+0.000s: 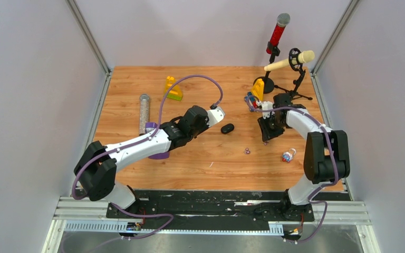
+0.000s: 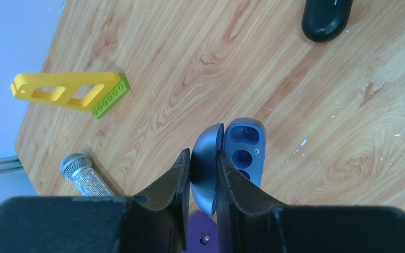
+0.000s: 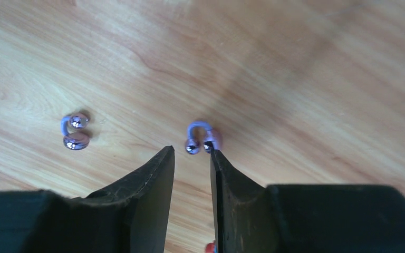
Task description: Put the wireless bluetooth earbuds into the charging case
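In the left wrist view, my left gripper is shut on the lid of a blue charging case (image 2: 246, 145). The case hangs open, its round sockets showing; its lower part is hidden by a finger. One earbud (image 3: 203, 136), a small purple hook with shiny ends, sits just past the tips of my right gripper, whose fingers stand apart with a gap between them. I cannot tell whether they touch it. A second earbud (image 3: 75, 132) lies on the wood to the left in that view.
A black oval object (image 1: 227, 128) rests mid-table. Near the right arm is a small toy figure (image 1: 289, 155). Microphone stands and a yellow toy (image 1: 258, 89) crowd the back right; a silver microphone (image 1: 144, 113) lies left. The front middle is clear.
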